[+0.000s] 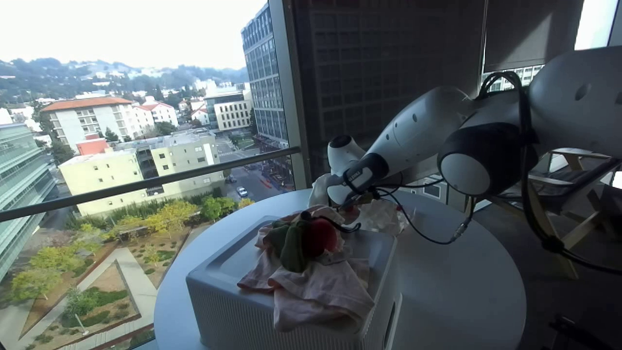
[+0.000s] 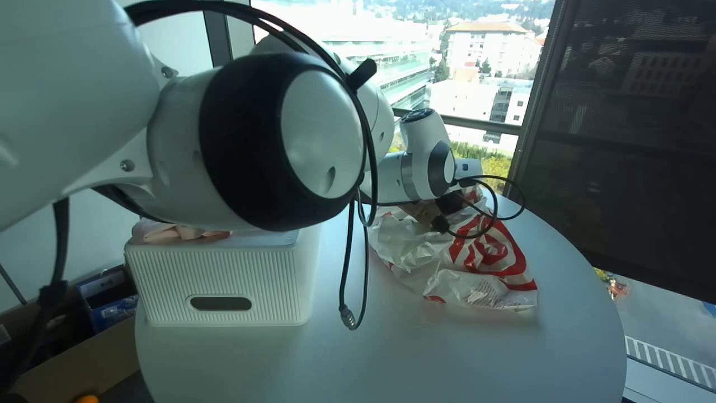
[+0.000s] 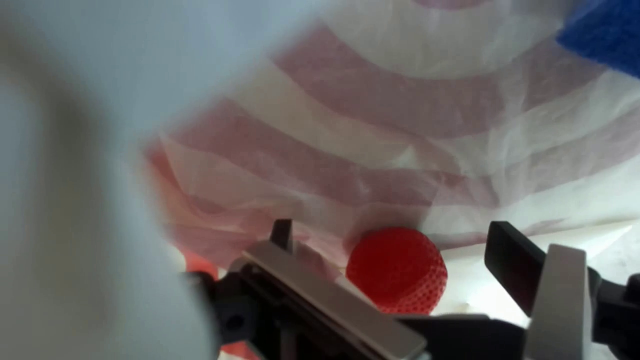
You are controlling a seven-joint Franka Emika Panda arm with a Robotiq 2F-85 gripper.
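In the wrist view, my gripper is open. A small red round thing with a dimpled surface (image 3: 397, 270) shows between its spread fingers, with a gap to the right finger (image 3: 516, 264). The lower part of the left finger overlaps the red thing in view. Behind it spreads a crumpled translucent plastic bag with red rings (image 3: 372, 144), also seen at the back of the table in exterior view 2. The arm's end reaches down at the bag there, and its fingertips are hidden in both exterior views.
A ribbed white box (image 1: 215, 297) stands upside down nearby, carrying pink cloth (image 1: 320, 291), a green item (image 1: 291, 248) and a red round item (image 1: 320, 236). A blue fabric-like piece (image 3: 609, 36) lies at the wrist view's upper right. The table's front (image 2: 403, 356) is clear.
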